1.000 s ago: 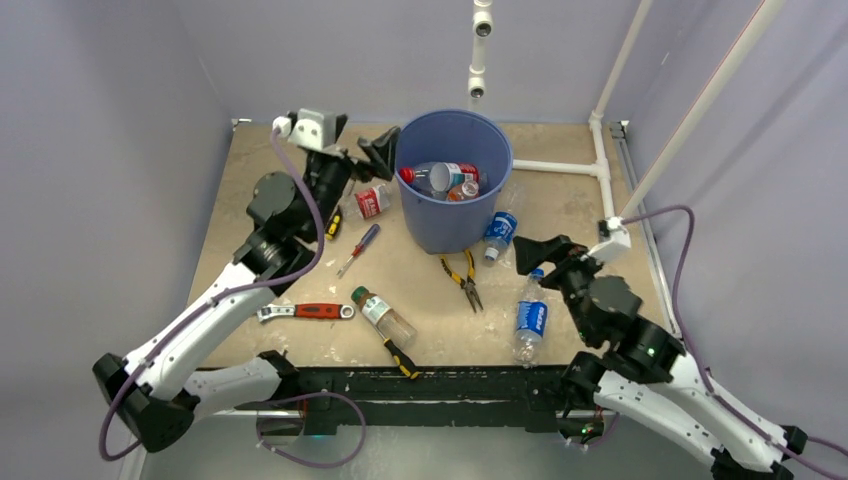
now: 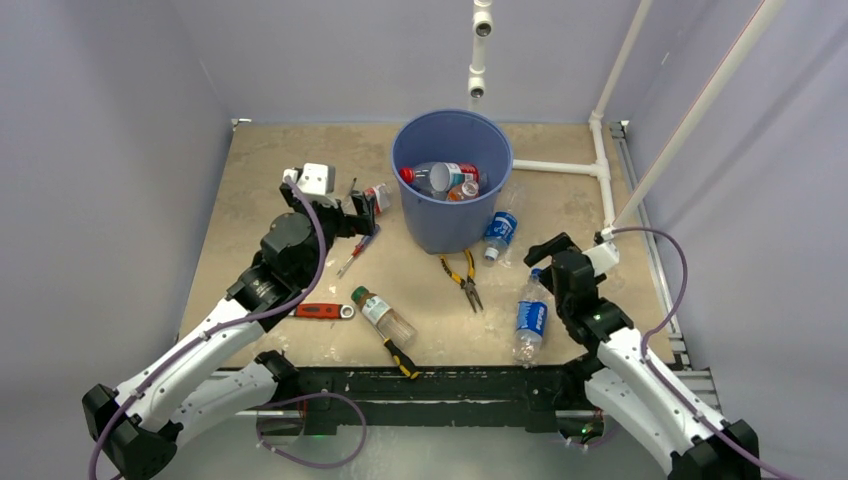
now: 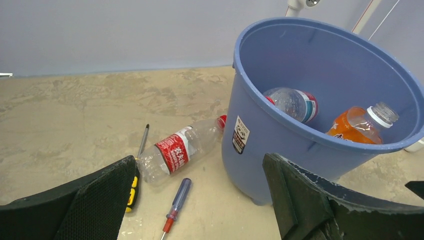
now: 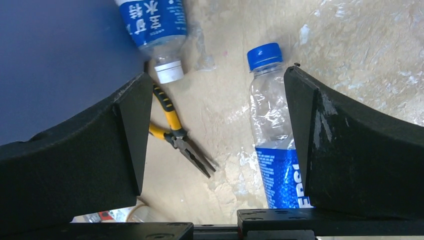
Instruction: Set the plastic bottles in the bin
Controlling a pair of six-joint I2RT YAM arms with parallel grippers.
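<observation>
The blue bin holds several bottles. My left gripper is open beside it, above a red-label bottle lying on the table. My right gripper is open over a blue-capped bottle, which shows partly behind one finger in the right wrist view. A white-capped, blue-label bottle lies at the bin's right. A green-capped bottle lies toward the front middle.
Pliers, screwdrivers, a red-handled wrench and a yellow-black tool lie on the tabletop. White pipes run along the back and right.
My left gripper has come down and toward the front from higher beside the bin's rim. The right arm has shifted, its gripper now lower over the blue-capped bottle.
</observation>
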